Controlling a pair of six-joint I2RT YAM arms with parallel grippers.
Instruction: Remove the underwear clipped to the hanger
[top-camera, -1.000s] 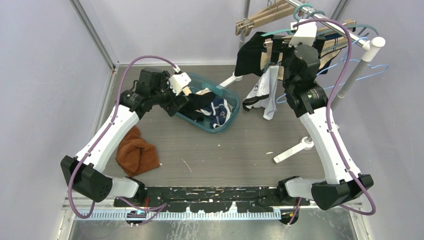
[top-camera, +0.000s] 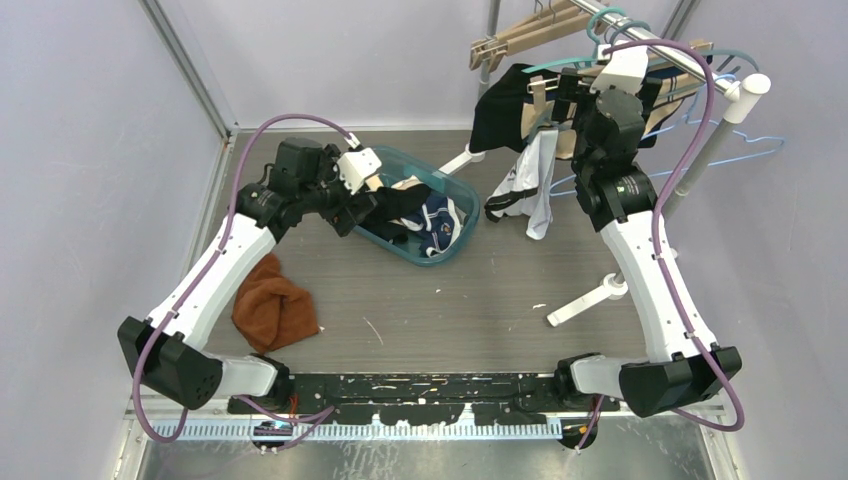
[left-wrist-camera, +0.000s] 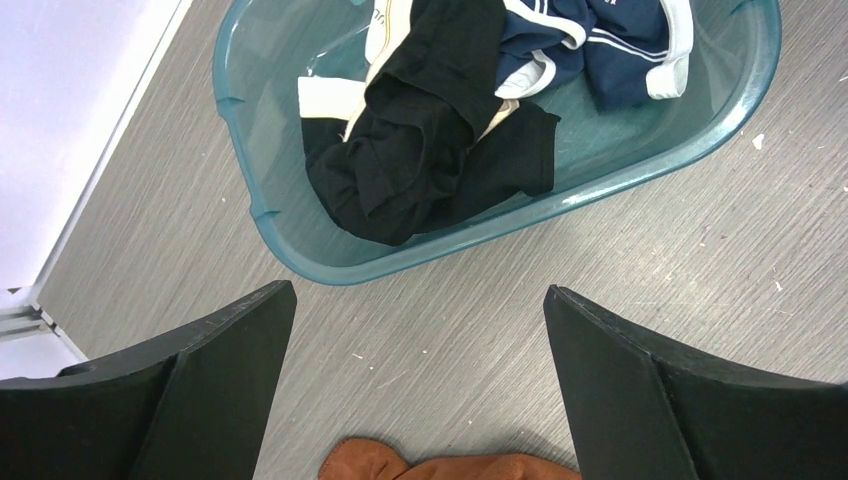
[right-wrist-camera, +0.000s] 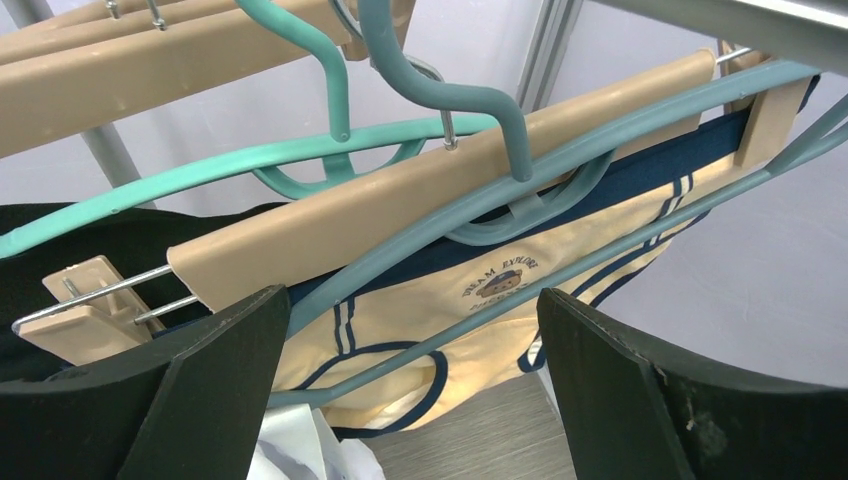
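A cream underwear (right-wrist-camera: 500, 290) with navy trim and a printed bear hangs from a wooden clip hanger (right-wrist-camera: 400, 210) on the rack, a wooden clip (right-wrist-camera: 780, 115) gripping its waistband at the right. Around the hanger area my right gripper stands open, its fingers (right-wrist-camera: 640, 400) apart in front of the garment, with a grey-green plastic hanger (right-wrist-camera: 440, 215) crossing between them and the cloth. Beside the teal basket (left-wrist-camera: 400, 265), my left gripper is open and empty. Black and cream cloth (left-wrist-camera: 430, 120) and navy cloth (left-wrist-camera: 630, 50) lie in the basket.
A mint plastic hanger (right-wrist-camera: 180, 180) and wooden hangers (top-camera: 535, 35) crowd the rack bar (top-camera: 660, 50). A white garment (top-camera: 530, 185) hangs low beneath. A blue wire hanger sits to the right. Brown cloth (top-camera: 272, 305) lies on the floor; the middle floor is clear.
My right gripper has shifted slightly to the right at the rack, and the blue wire hanger has swung a little right. The left arm has barely moved.
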